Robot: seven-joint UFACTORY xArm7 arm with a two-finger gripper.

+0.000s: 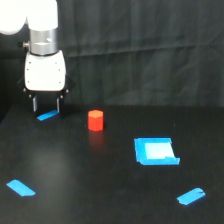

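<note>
My white arm reaches down at the upper left, and its gripper (pixel 47 102) hangs low over the dark table, fingers apart. A blue strip (pixel 46 115) lies under the gripper; I cannot tell whether the fingers touch it. An orange-red block (pixel 96 120) stands right of the gripper, apart from it.
A blue tray (pixel 141 150) with a pale inside lies right of centre on the table (pixel 100 180). Small blue pieces lie at the front left (pixel 21 189) and front right (pixel 190 196). The middle front is clear, and a dark backdrop fills the back.
</note>
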